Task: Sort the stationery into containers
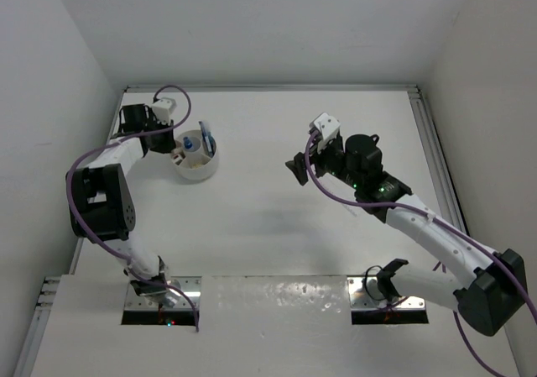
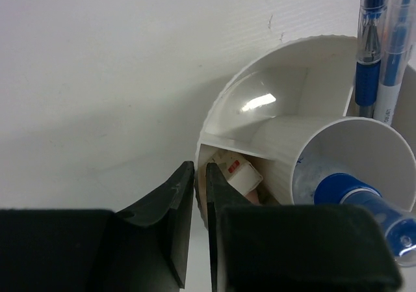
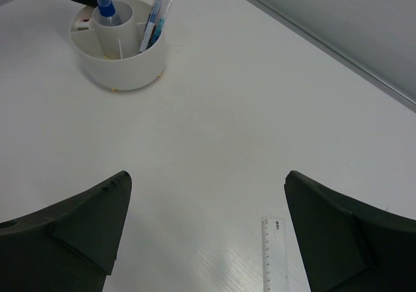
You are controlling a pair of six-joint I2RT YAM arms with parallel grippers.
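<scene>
My left gripper is shut on the wall of the white round container, one finger outside the rim and the other inside. Inside that container, an eraser lies in the compartment beside the inner finger. A blue-capped clear tube leans in the central cup, and a blue pen and a blue-and-white marker stand in another section. Over the middle of the table, my right gripper is open and empty. Below it, just inside the line of its right finger, a clear ruler lies flat, partly hidden.
The white table is bare between the container and the right arm. Metal rails border it at the back and sides, with walls behind them. A purple cable runs along each arm.
</scene>
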